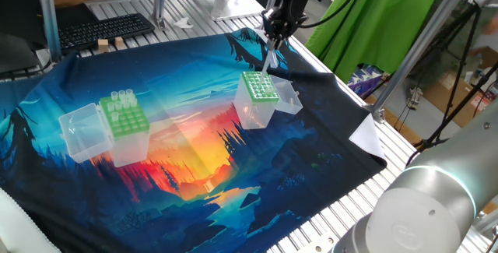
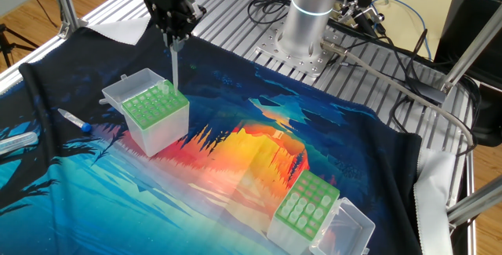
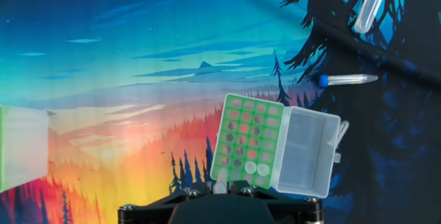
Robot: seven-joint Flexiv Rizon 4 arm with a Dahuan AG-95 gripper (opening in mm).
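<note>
In exterior view 1, my gripper (image 1: 265, 72) points down at the back edge of a clear box with a green perforated top (image 1: 259, 87). A slim pale length reaches from it down to the box top; whether that is fingers alone or includes a tube cannot be told. In the wrist view, a translucent piece (image 3: 221, 180) shows at the fingers, over the near left corner of the green rack (image 3: 247, 138). Two pale round tube tops (image 3: 251, 167) sit in holes close by. The gap between my gripper's fingers is too small to judge.
A second green-topped box (image 1: 128, 121) holds several upright clear tubes (image 1: 122, 97), its clear lid (image 1: 85, 132) open. The near box's lid (image 3: 306, 151) is open as well. Two blue-capped tubes (image 3: 348, 79) lie on the cloth beyond it. Cloth between the boxes is clear.
</note>
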